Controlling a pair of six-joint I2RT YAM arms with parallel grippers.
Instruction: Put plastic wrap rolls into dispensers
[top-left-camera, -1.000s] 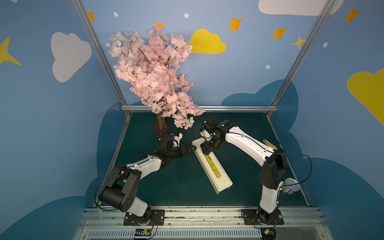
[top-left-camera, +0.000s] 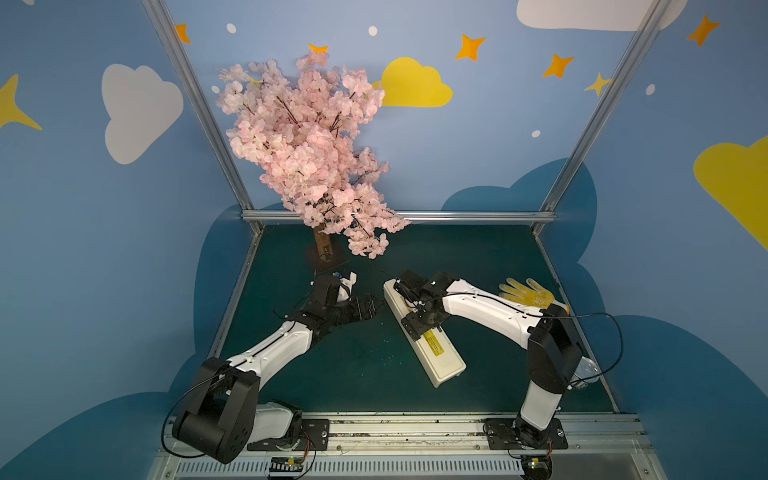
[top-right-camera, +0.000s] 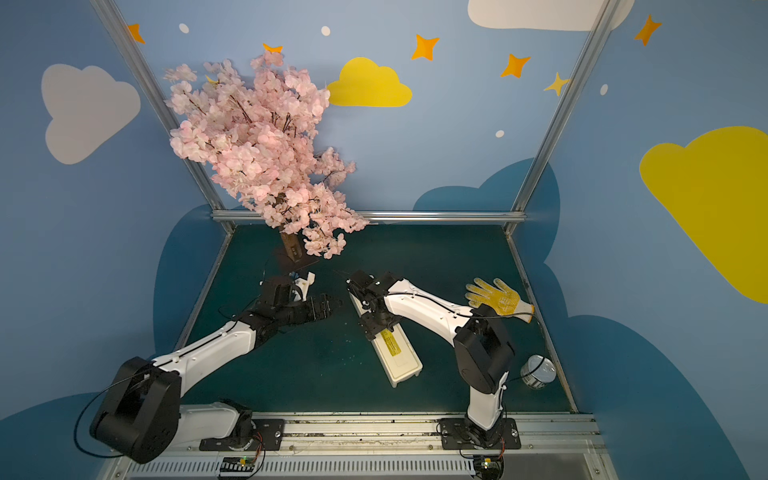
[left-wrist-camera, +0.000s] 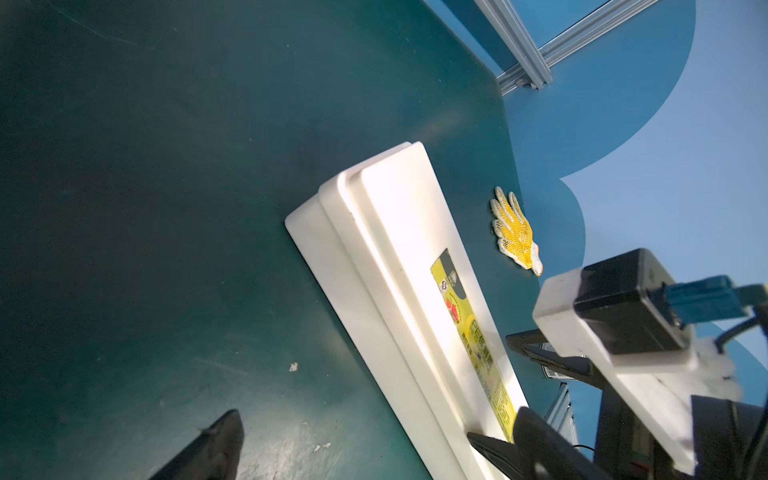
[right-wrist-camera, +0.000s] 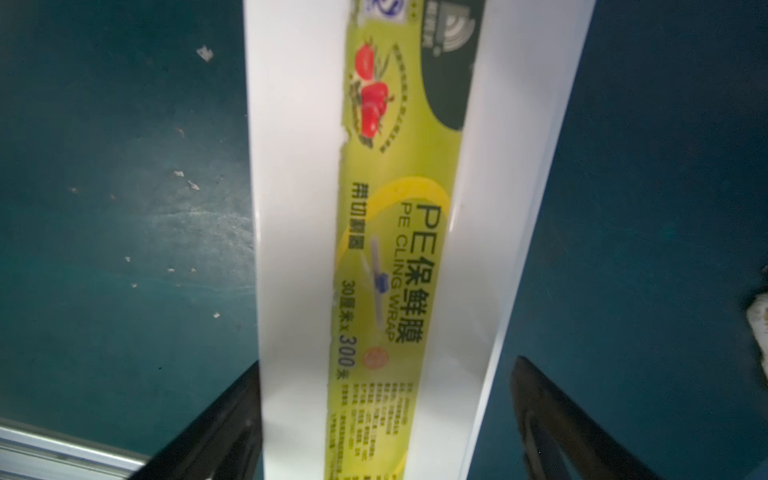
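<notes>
A long white cling wrap dispenser (top-left-camera: 442, 364) lies slantwise on the green table, its lid down and a yellow-green label (right-wrist-camera: 384, 264) on top. Its inside is hidden, and no loose wrap roll shows. Over the middle of the dispenser is my right gripper, open, with one finger (right-wrist-camera: 228, 432) at each long side in the right wrist view. Whether the fingers touch it I cannot tell. My left gripper (top-left-camera: 374, 307) stands open and empty to the left of the dispenser, apart from it; a dark finger (left-wrist-camera: 212, 448) shows in the left wrist view.
A yellow-and-white glove (top-right-camera: 496, 297) lies at the table's right side, with a clear container (top-right-camera: 537, 371) nearer the front. A pink blossom tree (top-left-camera: 312, 152) stands at the back left. The back right and front middle of the table are clear.
My right gripper has come forward and down along the dispenser, from its far end to its middle. The left gripper has drawn back to the left. The dispenser has barely shifted.
</notes>
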